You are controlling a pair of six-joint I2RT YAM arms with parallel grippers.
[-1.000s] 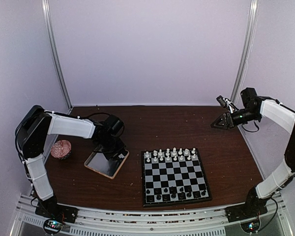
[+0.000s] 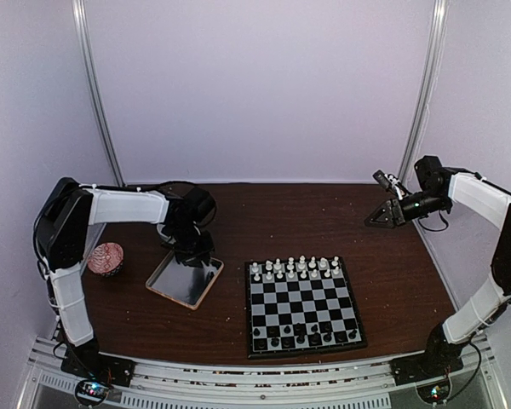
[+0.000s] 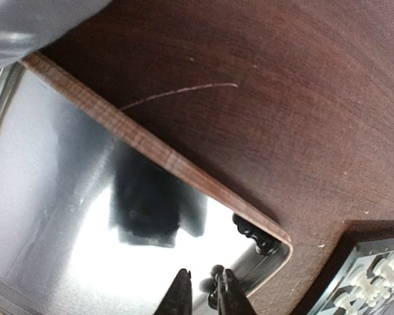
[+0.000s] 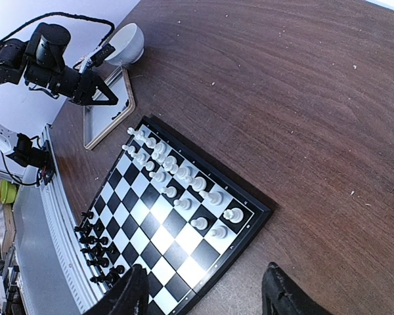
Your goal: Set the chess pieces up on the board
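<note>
The chessboard (image 2: 298, 304) has white pieces (image 4: 182, 173) along its back rows and black pieces (image 4: 92, 236) along the near side. A steel tray with a wooden rim (image 3: 157, 151) lies left of it, holding a few black pieces (image 3: 256, 233) in a corner. My left gripper is over the tray, its fingertips close to black pieces; I cannot tell whether anything is between them. My right gripper hangs open above the table right of the board, nothing between its fingers.
A pink patterned bowl (image 2: 106, 256) sits left of the tray. The table (image 2: 307, 213) behind the board is clear, and so is the strip to its right.
My left arm has risen slightly and shifted a little over the tray. The right arm has barely moved; the board looks unchanged.
</note>
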